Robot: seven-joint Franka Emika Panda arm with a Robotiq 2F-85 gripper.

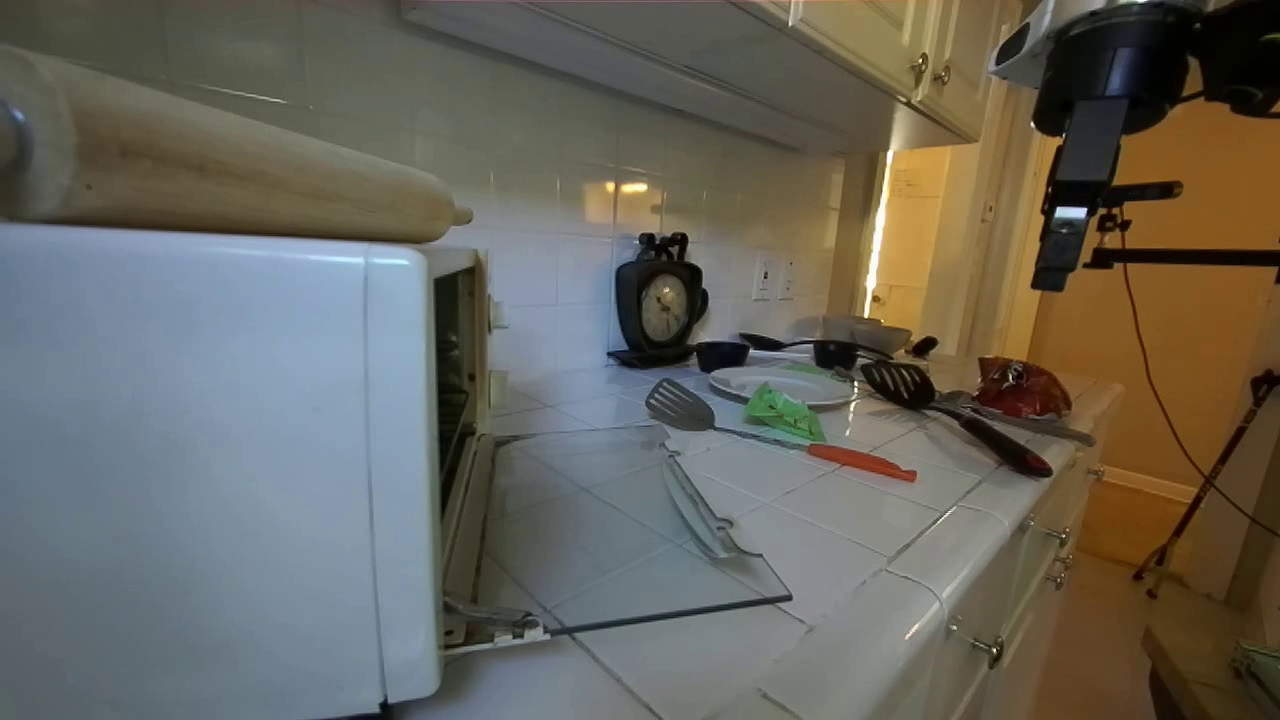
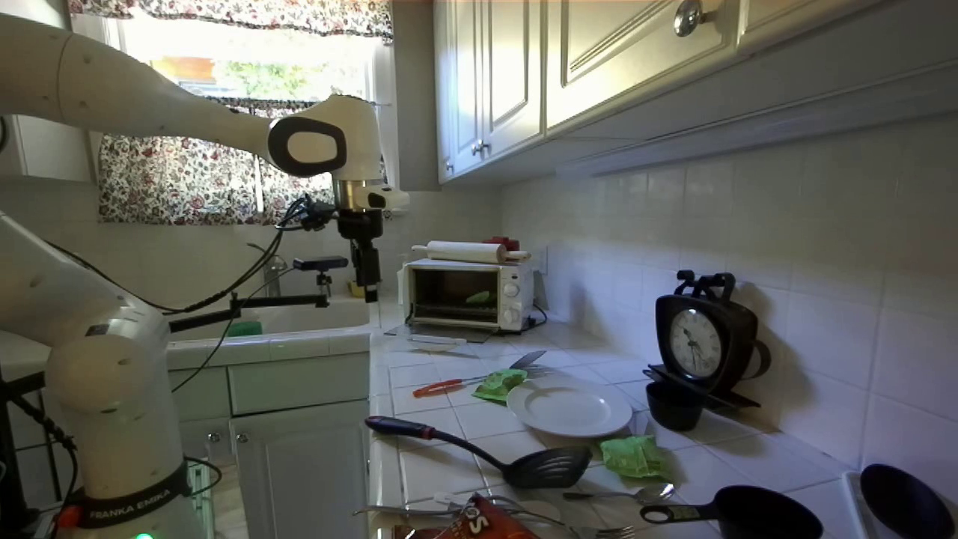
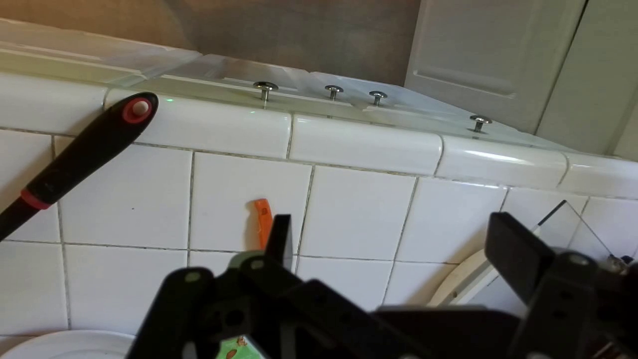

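My gripper stands open, its two black fingers wide apart and the tiled counter visible beyond the gap. In exterior view 2 it hangs pointing down near the counter's front edge, well above the surface and touching nothing. A spatula with an orange handle point(image 2: 440, 387) lies on the tiles beside a crumpled green wrapper point(image 2: 499, 385) and a white plate point(image 2: 569, 406). Closer to that camera is a black slotted turner point(image 2: 548, 467). At the counter's far end stands a white toaster oven point(image 1: 216, 468) with its glass door point(image 1: 612, 528) lowered.
A rolling pin point(image 1: 240, 156) rests on the oven. Against the tiled wall stands a black clock point(image 2: 700, 341), a black cup point(image 2: 673, 406) in front. A red bag point(image 1: 1020, 388) and cutlery crowd the near end. Upper cabinets point(image 2: 647, 54) overhang the counter; its front strip is mostly clear.
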